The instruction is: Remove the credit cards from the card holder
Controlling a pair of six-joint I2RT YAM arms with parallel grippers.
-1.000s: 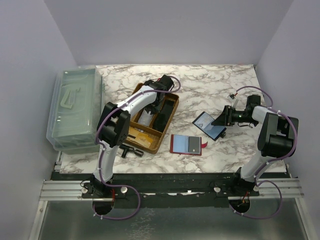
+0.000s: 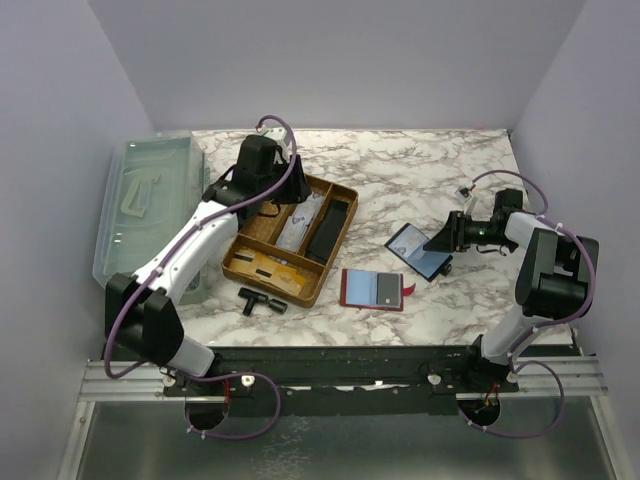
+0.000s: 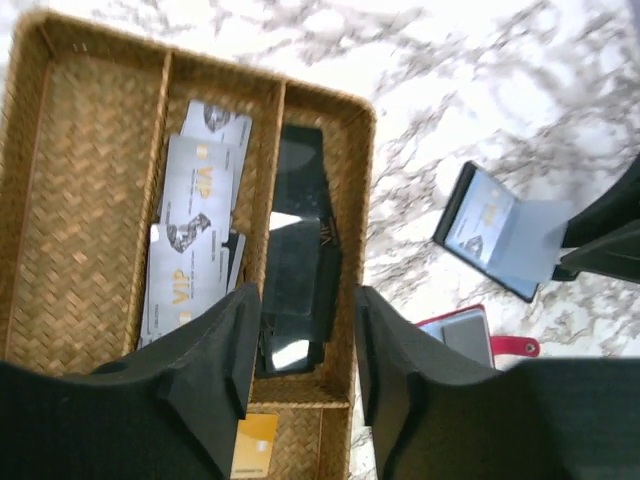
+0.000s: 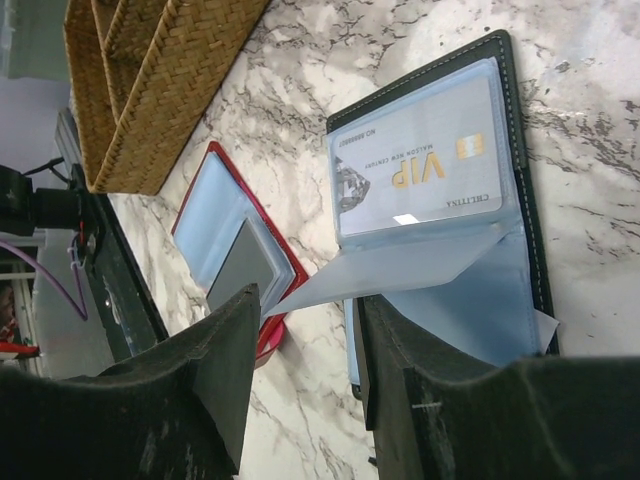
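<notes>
A black card holder (image 2: 408, 246) lies open on the marble right of the tray, a silver VIP card (image 4: 420, 160) in its sleeve and a translucent flap standing up. My right gripper is open just over that flap. My left gripper is part open, high over the woven tray (image 2: 340, 200), nothing between its fingers. VIP cards (image 3: 185, 280) fill the tray's middle compartment, dark cards (image 3: 295, 260) the right one, gold cards (image 2: 260, 268) the front one.
A red-edged holder (image 2: 356, 288) lies at front middle. A black tool (image 2: 262, 302) is in front of the tray; a clear plastic box (image 2: 145, 220) stands at left. The back right marble is clear.
My left arm has lifted from the tray and drawn back toward the left. The right arm and card holder have not moved.
</notes>
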